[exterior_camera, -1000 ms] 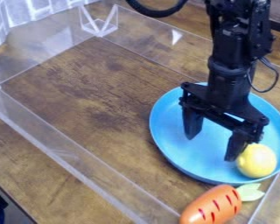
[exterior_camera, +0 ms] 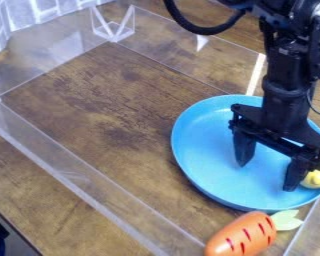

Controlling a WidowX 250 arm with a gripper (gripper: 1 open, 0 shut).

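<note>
My black gripper [exterior_camera: 267,158] hangs over a blue plate [exterior_camera: 219,172], its two dark fingers spread open and reaching down toward the plate's surface. A yellow lemon-like toy [exterior_camera: 316,176] rests at the plate's right side, partly hidden behind the right finger; whether that finger touches it I cannot tell. Nothing shows between the fingers. An orange toy carrot [exterior_camera: 239,236] with red marks and a pale green top lies off the plate at the front.
A wooden surface [exterior_camera: 96,120] fills the middle and left, with free room there. Clear plastic walls [exterior_camera: 69,170] run along the left and back. A black cable arches over the top.
My gripper has moved right, toward the yellow toy, and now covers part of it. The plate and carrot look unmoved.
</note>
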